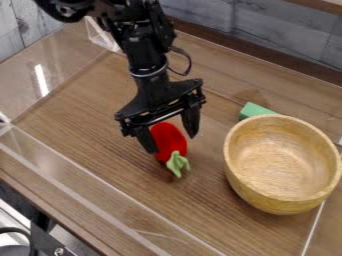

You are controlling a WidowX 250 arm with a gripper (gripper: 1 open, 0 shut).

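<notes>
A red vegetable (170, 142) with a pale green tip lies on the wooden table, left of a yellow bowl (278, 160). My black gripper (158, 126) is lowered from the top of the view over the red vegetable, its fingers spread on either side of its upper part. The fingertips are dark and partly merged, so whether they grip it is unclear.
A small green block (258, 110) lies behind the bowl. The table (67, 110) is clear on the left. A white item (104, 30) sits at the back left near the wall, and a black cable shows at the lower left corner.
</notes>
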